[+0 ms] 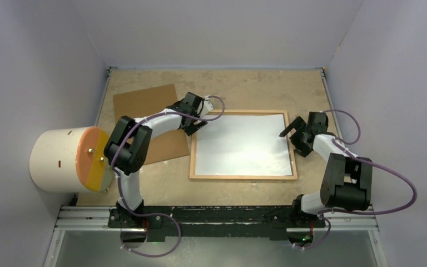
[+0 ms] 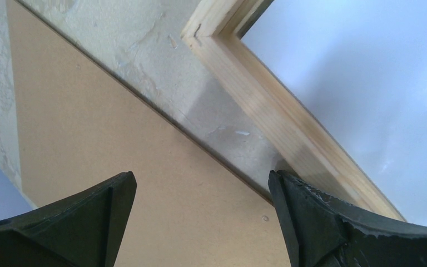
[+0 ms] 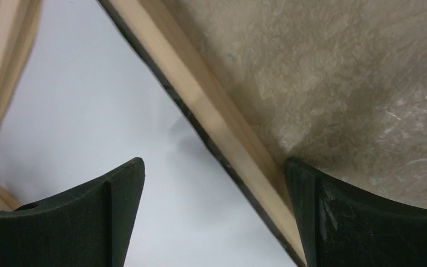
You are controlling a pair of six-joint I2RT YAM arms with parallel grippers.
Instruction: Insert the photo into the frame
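Observation:
A light wooden frame point(image 1: 243, 177) lies flat on the table with a white sheet point(image 1: 241, 144) inside it, the sheet spanning nearly the whole inner area. My left gripper point(image 1: 196, 123) is open and low at the frame's left side, near the gap beside the brown board; in its wrist view the right finger is close to the wooden edge point(image 2: 278, 117). My right gripper point(image 1: 289, 137) is open, straddling the frame's right side, one finger over the white sheet and the other just outside the wood point(image 3: 217, 117). Nothing is gripped between the fingers of either.
A brown board point(image 1: 139, 100) lies left of the frame, partly under the left arm. A white cylinder with coloured end point(image 1: 60, 160) sits at the front left. Bare table point(image 1: 256, 86) is clear behind the frame; walls stand on three sides.

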